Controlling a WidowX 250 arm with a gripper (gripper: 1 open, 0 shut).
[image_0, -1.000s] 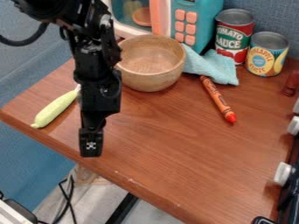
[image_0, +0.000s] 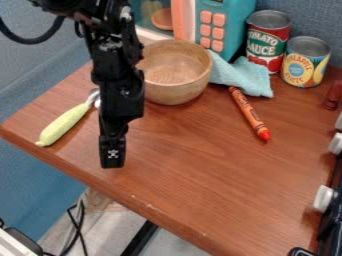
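My black gripper (image_0: 112, 152) hangs pointing down over the left-middle of the wooden table, in front of a wooden bowl (image_0: 179, 80). Whether its fingers are open or shut cannot be made out. A pale yellow-green elongated item (image_0: 63, 124) lies to its left, partly behind the arm. An orange crayon (image_0: 251, 116) lies to the right of the bowl, beside a light blue cloth (image_0: 243, 77).
At the back stand a teal toy microwave (image_0: 219, 25), a red-and-green can (image_0: 267, 42) and a yellow can (image_0: 305, 63). A dark appliance with white knobs (image_0: 325, 210) lines the right edge. The table's middle and front (image_0: 214, 185) are clear.
The gripper has moved slightly right and up since a second ago. The objects on the table look unchanged.
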